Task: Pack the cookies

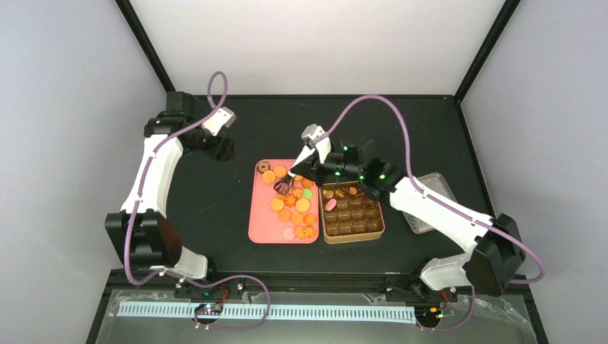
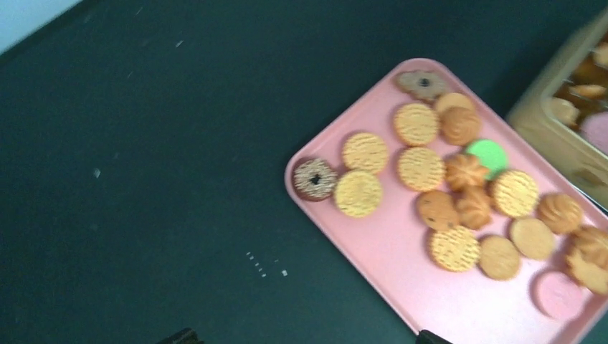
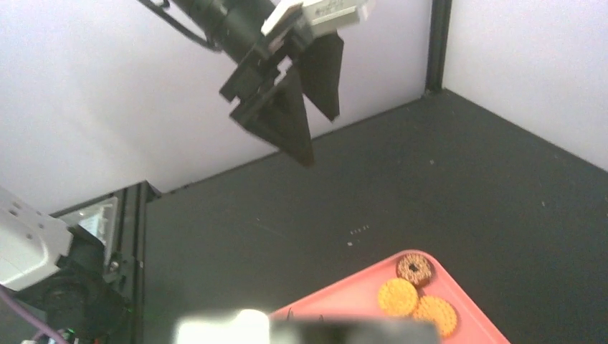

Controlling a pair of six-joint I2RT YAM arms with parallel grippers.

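A pink tray [image 1: 259, 223] holds many round, swirled and ring-shaped cookies, including a green one [image 2: 487, 158] and a chocolate ring [image 2: 315, 179]. To its right stands a gold box with a brown compartment insert [image 1: 351, 223]. Several cookies sit in the far row, partly under my right arm, and a pink cookie [image 1: 330, 205] sits at the left. My right gripper [image 1: 304, 170] holds a pair of metal tongs, whose tips hang over the tray. Left of the tray, my left gripper hovers open and empty.
Behind the box to the right lies a clear plastic lid or tray [image 1: 436, 188], partly covered by the right arm. The black table [image 1: 215, 208] is bare left of the pink tray and at the back.
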